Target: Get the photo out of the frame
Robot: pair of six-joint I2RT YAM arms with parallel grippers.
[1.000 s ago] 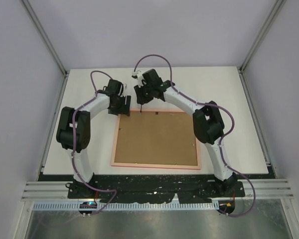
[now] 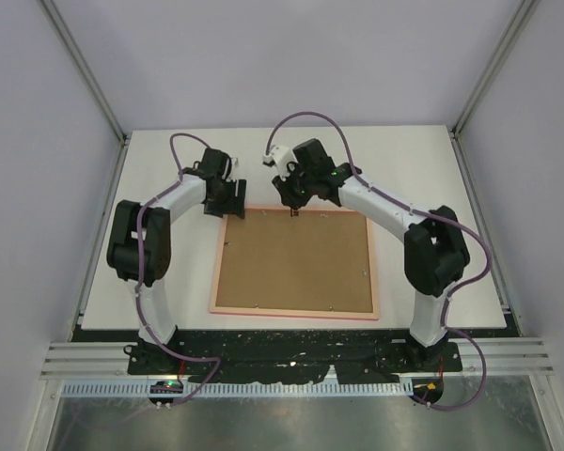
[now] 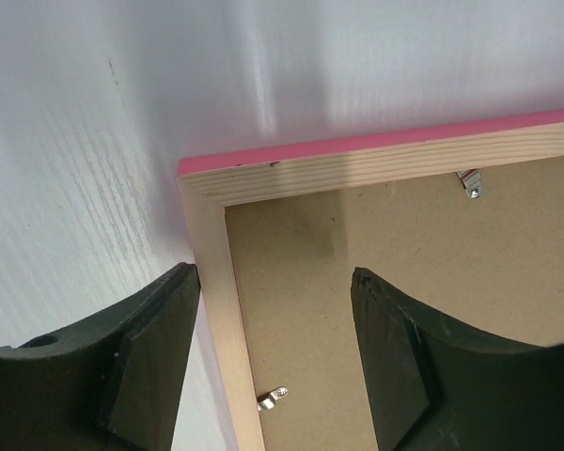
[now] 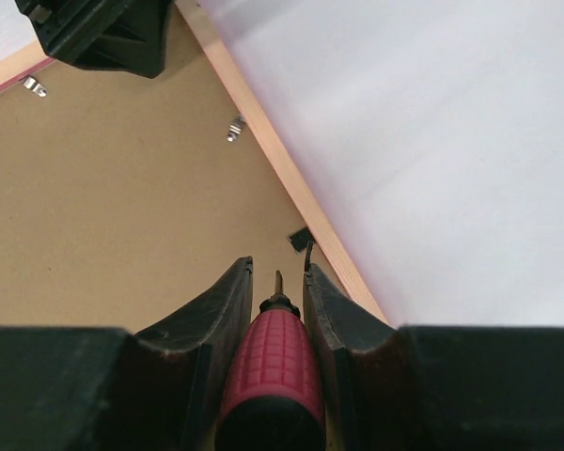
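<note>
The frame lies back side up, with a light wooden rim point(image 2: 215, 272) and a brown backing board point(image 2: 296, 268) covering any photo. Small metal clips point(image 3: 470, 183) sit along its inner edge. At the frame's far left corner, my left gripper is open, one finger point(image 3: 180, 291) at the outside of the left rim and the other over the board. My right gripper is shut on a screwdriver with a red handle point(image 4: 274, 366). Over the far rim, its thin tip point(image 4: 278, 282) points near a black tab point(image 4: 301, 239); contact cannot be told.
The white table point(image 2: 418, 169) is clear around the frame. My two grippers are close together over the frame's far side, the left one point(image 4: 122, 38) showing at the top of the right wrist view.
My right gripper has moved to the right along the far rim with the screwdriver, from a clip near the left corner to the black tab. The left arm and the frame look unmoved.
</note>
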